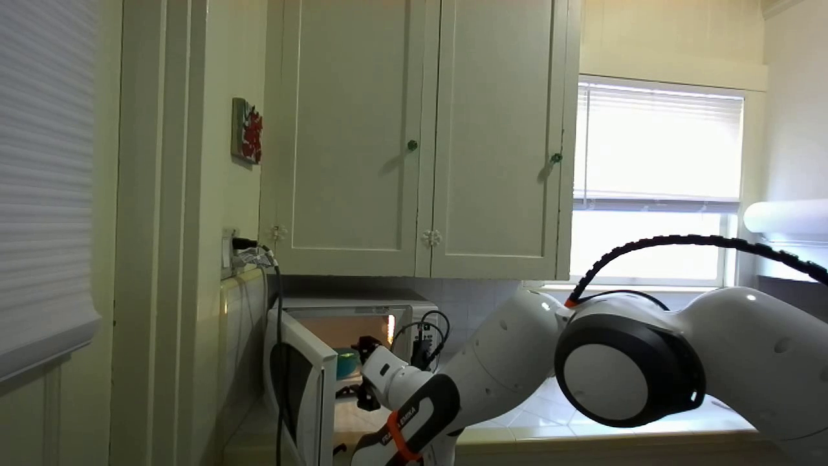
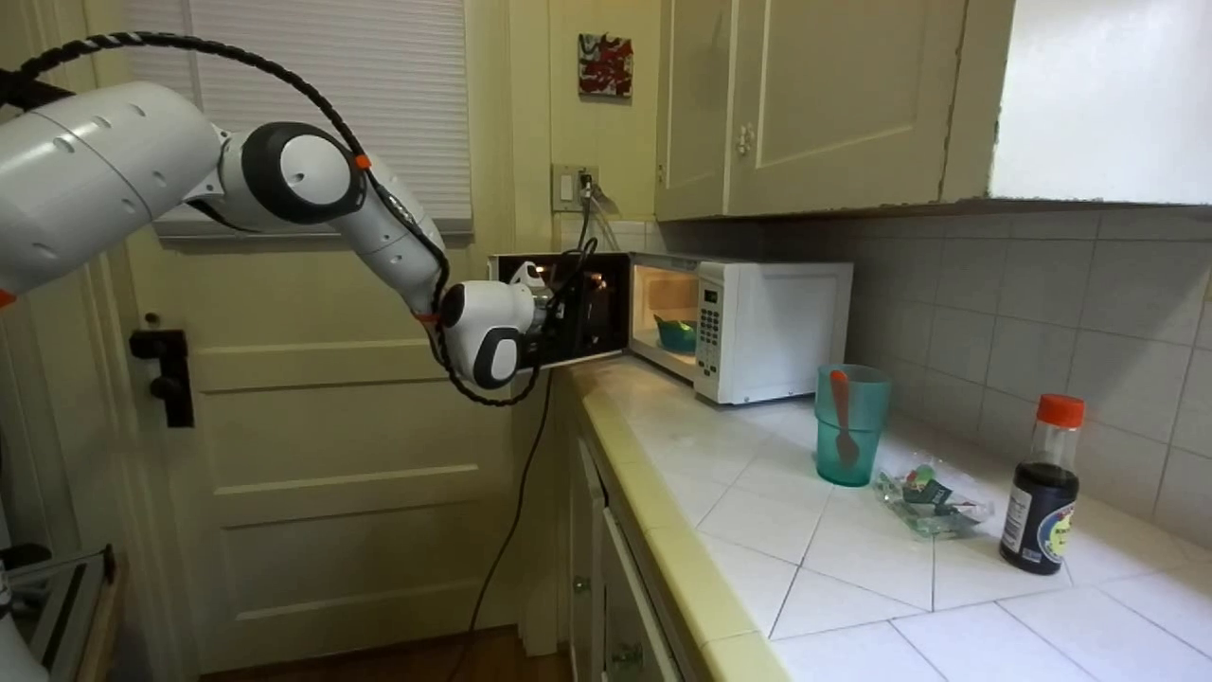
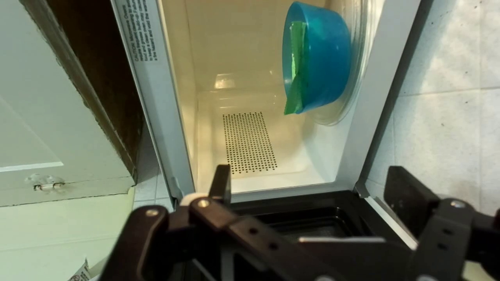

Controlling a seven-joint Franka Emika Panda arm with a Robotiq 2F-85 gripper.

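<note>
The microwave [image 2: 778,330] stands on the counter with its door [image 1: 306,388] swung wide and its inside lit. A teal-blue bowl [image 3: 325,56] sits inside on the glass turntable [image 3: 349,105], something green [image 3: 296,70] hanging over its rim. My gripper is open and empty, just outside the cavity; in the wrist view its fingers [image 3: 220,185] are spread wide with the bowl beyond them. From the first exterior side, the gripper [image 1: 363,374] partly covers the bowl [image 1: 345,362]. The arm hides the fingertips in the second exterior view.
On the counter [image 2: 727,489] stand a teal cup [image 2: 858,426] with an orange utensil, a clear plastic package [image 2: 932,496] and a dark sauce bottle [image 2: 1042,489] with a red cap. Cabinets [image 1: 497,140] hang above. A black cord [image 1: 279,349] runs down past the door.
</note>
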